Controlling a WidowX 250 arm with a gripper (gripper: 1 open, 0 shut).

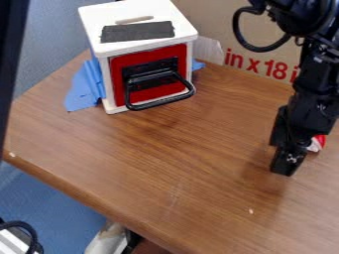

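Observation:
A black robot arm hangs down on the right, its gripper (pixel 288 159) low over the wooden table (pixel 159 189). Whether the fingers are open or shut is hard to make out. Just behind the gripper, a small red and white object (pixel 316 142) is partly hidden by the arm. At the back left stands a white box-shaped appliance (pixel 106 22) with a red front (pixel 141 65) and a black handle (pixel 159 100).
Blue tape (pixel 83 87) lies beside and behind the appliance. A cardboard panel (pixel 232 20) backs the table on the right. The middle and front of the table are clear; its left edge runs diagonally down toward the bottom centre.

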